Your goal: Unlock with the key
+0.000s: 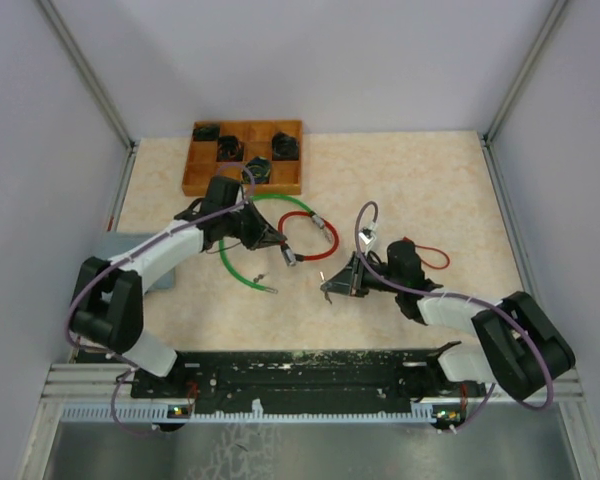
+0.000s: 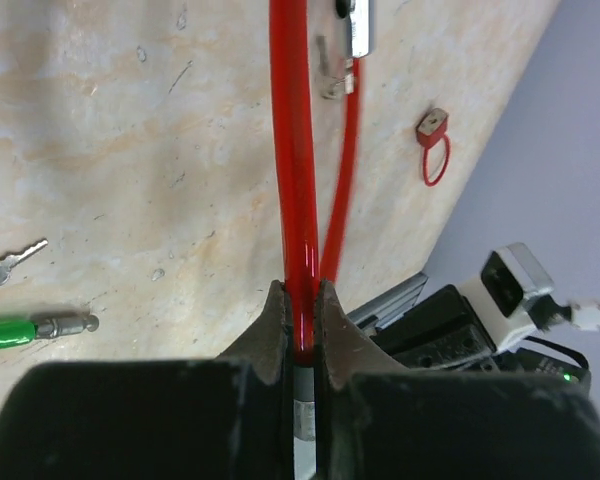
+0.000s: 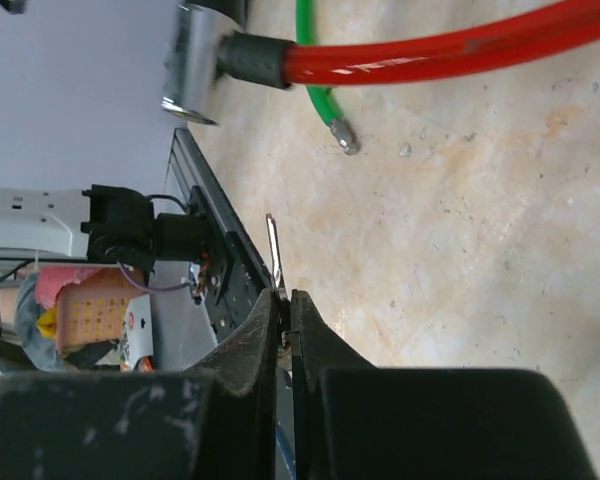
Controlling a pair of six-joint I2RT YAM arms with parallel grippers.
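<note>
My left gripper point(image 1: 278, 240) is shut on the red cable lock point(image 2: 295, 170) near its metal lock end point(image 1: 289, 256). The red loop lies behind it on the table. My right gripper point(image 1: 332, 286) is shut on a slim silver key point(image 3: 274, 247), which stands up from the fingertips, below and right of the red lock's end in the top view. A green cable lock point(image 1: 245, 279) lies on the table, with loose keys point(image 2: 0, 270) beside its end. A small red lock with a thin loop point(image 2: 432, 127) lies at the right.
A wooden compartment box point(image 1: 242, 185) with dark items stands at the back. A grey cloth point(image 1: 160, 282) lies at the left edge. The front middle and back right of the table point(image 1: 410, 170) are clear.
</note>
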